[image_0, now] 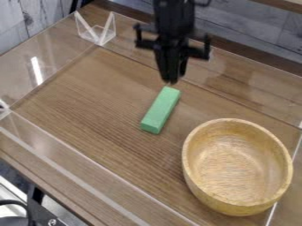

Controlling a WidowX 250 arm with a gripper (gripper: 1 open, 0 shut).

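A green rectangular block (160, 110) lies on the wooden surface near the middle of the camera view. The dark gripper (143, 40) is raised above and behind it at the top, shut, with nothing visible between its fingers. A round tan bowl (236, 168) sits at the lower right, to the right of the block and nearer the camera.
A clear plastic object (97, 26) stands at the back left edge. The left and front of the wooden surface (83, 132) are bare. A black cable lies at the bottom left corner.
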